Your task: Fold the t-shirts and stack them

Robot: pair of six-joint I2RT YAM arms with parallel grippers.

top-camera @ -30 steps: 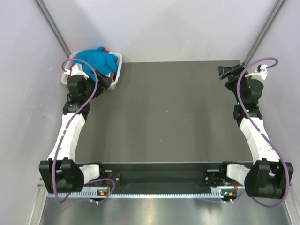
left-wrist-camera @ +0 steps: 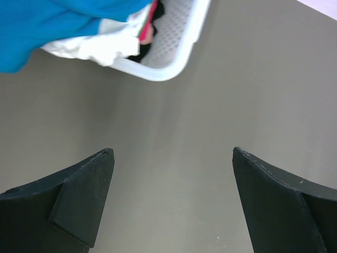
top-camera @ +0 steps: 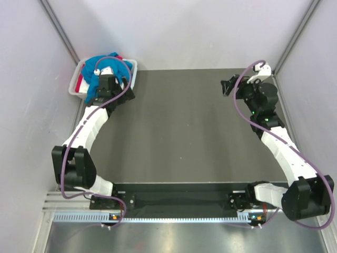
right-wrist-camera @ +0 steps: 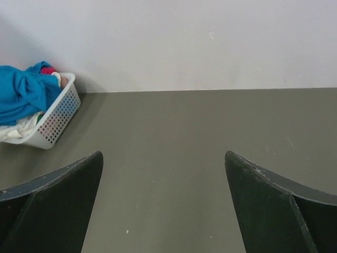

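A crumpled blue shirt (top-camera: 108, 63) lies on top of other clothes in a white basket (top-camera: 134, 71) at the table's back left. In the left wrist view, part of the blue cloth (left-wrist-camera: 63, 23) hangs over the basket's near side, with white cloth (left-wrist-camera: 100, 46) under it. My left gripper (top-camera: 129, 89) is over the basket's front right corner, open and empty. Over at the back right, my right gripper (top-camera: 226, 87) is open too, with only bare table between its fingers.
The grey table (top-camera: 168, 126) is bare between the two arms. A white wall (top-camera: 184, 31) rises behind its back edge, and more walls close off both sides.
My left arm has swung slightly right, down and toward the back by the basket. The right gripper has moved left, further over the table. Blue cloth now shows lower at the basket's front.
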